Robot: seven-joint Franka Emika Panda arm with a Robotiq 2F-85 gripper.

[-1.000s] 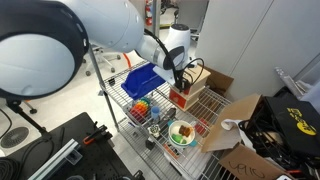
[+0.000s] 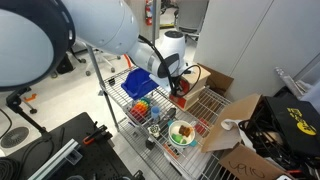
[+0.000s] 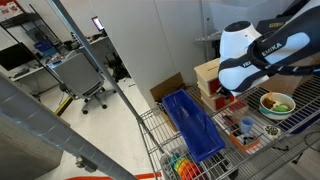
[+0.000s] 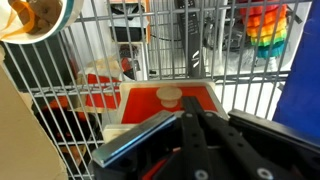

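Observation:
A red box with a pale rim and a round knob (image 4: 168,97) on top lies on the wire rack, right in front of my gripper in the wrist view. In exterior view 1 the red box (image 2: 180,99) is part of a stack of wooden boxes, partly covered by my arm. My gripper is shut, and nothing shows between its fingers. The fingertips are close over the box's near part; whether they touch it I cannot tell.
A blue tray (image 3: 192,124) leans beside the box, with a rainbow-coloured toy (image 3: 184,166) near it. A bowl (image 2: 182,133) of food stands on the rack (image 4: 89,40). An open cardboard box (image 2: 246,163) blocks the right side.
The arm has come down a little and shifted slightly left in exterior view 1, moving my gripper away from the red box. The other objects stay where they were.

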